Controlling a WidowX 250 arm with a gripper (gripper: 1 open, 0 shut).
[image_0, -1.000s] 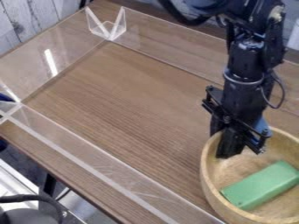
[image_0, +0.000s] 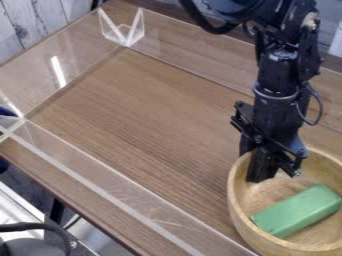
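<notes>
My black gripper (image_0: 267, 155) reaches down from the top right, its fingers at the upper left rim of a tan wooden bowl (image_0: 241, 200). It looks shut on that rim, though the dark fingers hide the exact contact. A green rectangular block (image_0: 297, 209) lies flat inside the bowl, at the bottom right of the camera view.
The wooden tabletop (image_0: 134, 120) is clear to the left and behind. Clear panels edge it at the top and left, with a clear bracket (image_0: 123, 30) at the back. A dark cable or fitting lies beyond the lower-left edge.
The arm and gripper have shifted very slightly, staying at the bowl's rim. The bowl and green block look almost unmoved.
</notes>
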